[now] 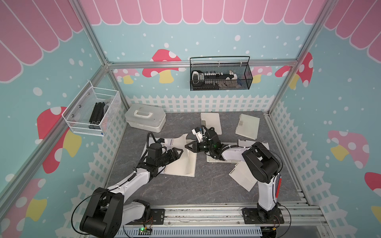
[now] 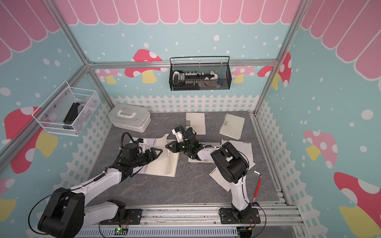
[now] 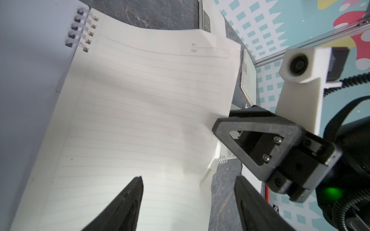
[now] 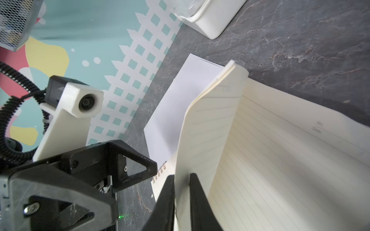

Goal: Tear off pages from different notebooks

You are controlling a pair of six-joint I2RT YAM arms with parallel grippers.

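Note:
A spiral notebook (image 1: 180, 171) lies open on the left of the table, its cover folded out to the left. One lined page (image 4: 208, 127) curls up from it, with more lined sheets beneath. My right gripper is shut on the right edge of that raised page. From the left, my left gripper hovers over the same page, its fingers (image 3: 125, 207) apart and nothing visibly gripped between them. The spiral binding (image 3: 81, 28) shows at the page's top left; its lower part is out of view.
Other notebooks lie behind (image 1: 214, 123) and at the back right (image 1: 248, 126). One more notebook (image 2: 194, 159) is partly under my right arm. A loose sheet (image 1: 243, 177) and a red-handled tool (image 2: 257, 188) are at the right. A toolbox (image 1: 146, 118) stands back left. The front middle is clear.

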